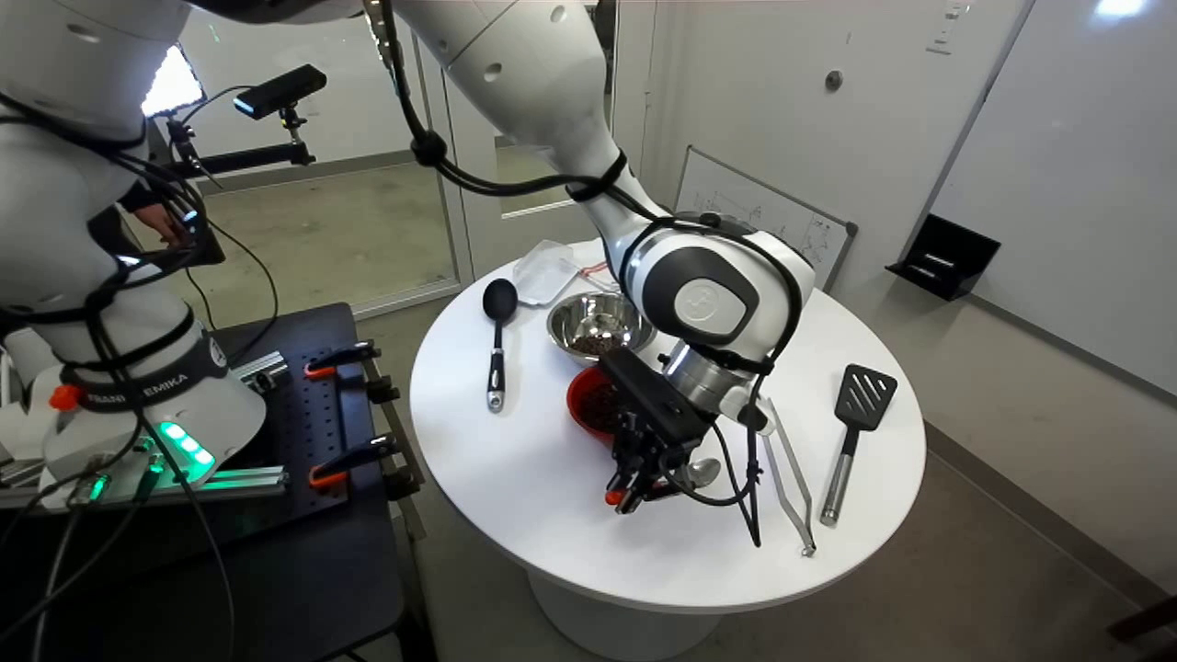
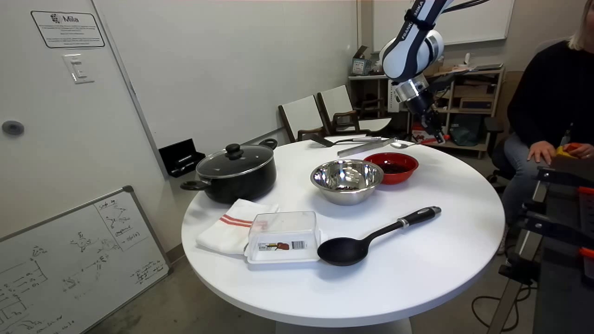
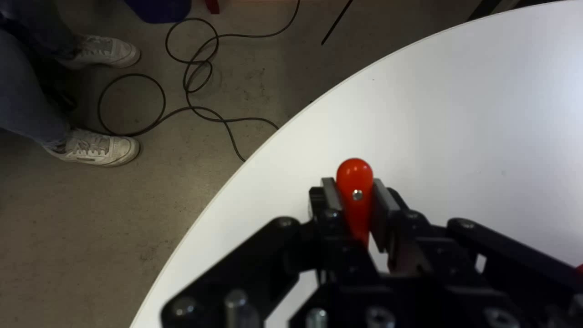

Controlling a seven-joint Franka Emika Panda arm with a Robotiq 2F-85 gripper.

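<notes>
My gripper (image 1: 622, 498) is shut on the red handle of a metal spoon (image 1: 702, 473), near the table's front edge. In the wrist view the rounded handle end (image 3: 355, 188) stands between the fingers, while the spoon's bowl is out of sight. Exterior view 2 shows the spoon's bowl (image 2: 399, 145) pointing away from the gripper (image 2: 443, 138), over the far side of the table. Whether the spoon touches the tabletop, I cannot tell. A red bowl (image 2: 401, 177) with dark contents sits close by, partly hidden behind the gripper in exterior view 1.
Beside the red bowl stands a steel bowl (image 2: 346, 195). Metal tongs (image 1: 785, 485) and a slotted spatula (image 1: 863, 399) lie to the right. A black ladle (image 1: 498, 309), clear plastic box (image 2: 284, 245), towel (image 2: 231, 231) and lidded pot (image 2: 239, 175) occupy other parts of the table.
</notes>
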